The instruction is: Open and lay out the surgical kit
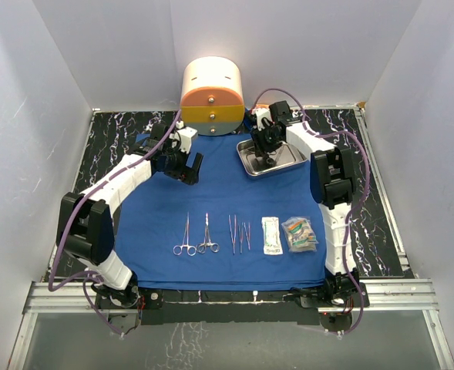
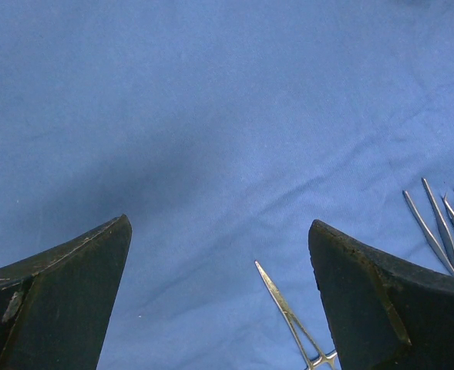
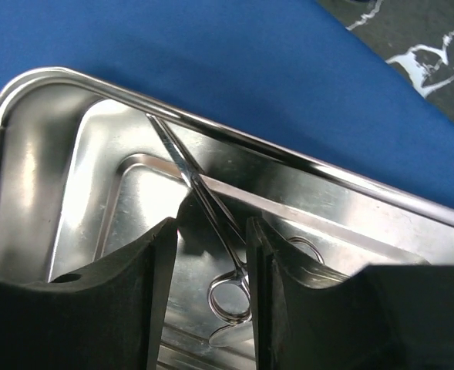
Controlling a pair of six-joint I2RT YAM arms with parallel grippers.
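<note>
Inside the metal tray (image 3: 30,177), scissor-like metal forceps (image 3: 203,196) with ring handles lie at a slant. My right gripper is over them, its fingers partly apart; the shaft and one ring show in the gap, and part of the handles is hidden behind a finger. On the blue cloth (image 1: 165,223), two ring-handled clamps (image 1: 186,240) lie beside several slim instruments (image 1: 240,235), a white packet (image 1: 271,236) and a clear bag of supplies (image 1: 300,234). Above bare cloth at left, my left gripper stands open and empty.
A rounded cabinet (image 1: 211,89) with orange, yellow and grey fronts stands at the back, left of the tray. The middle of the cloth is free. Dark marbled table (image 1: 369,216) borders the cloth, with walls beyond.
</note>
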